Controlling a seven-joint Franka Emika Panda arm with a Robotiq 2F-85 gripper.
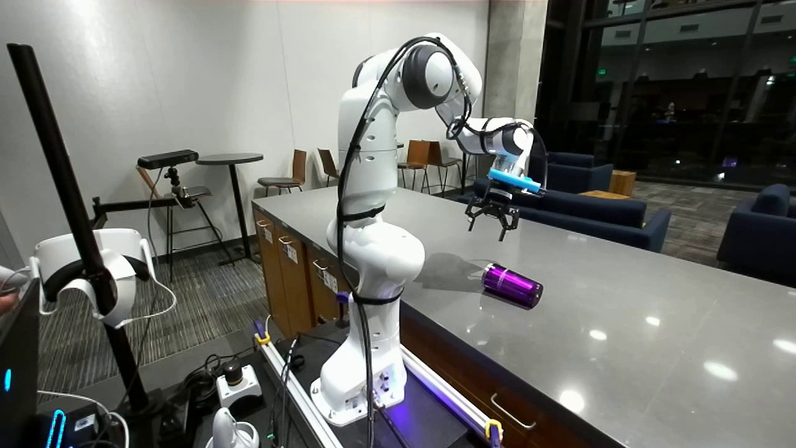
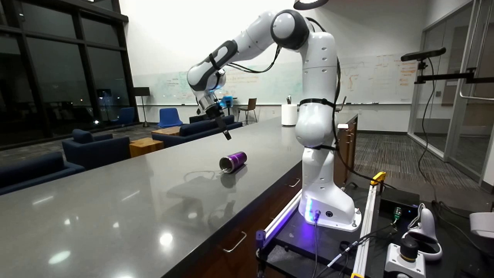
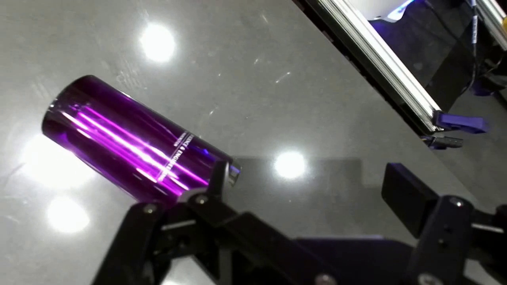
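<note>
A shiny purple tumbler lies on its side on the grey counter. In exterior view 2 the open, silver-rimmed mouth of the tumbler faces the camera. My gripper hangs above the counter, higher than the tumbler and apart from it. Its black fingers are spread wide with nothing between them. In the wrist view the tumbler is at the left, its one end partly hidden behind the left finger, while bare counter shows between the fingertips of the gripper.
The grey counter is clear around the tumbler. A white container stands at its far end in exterior view 2. A metal rail runs along the counter's edge by the arm's base.
</note>
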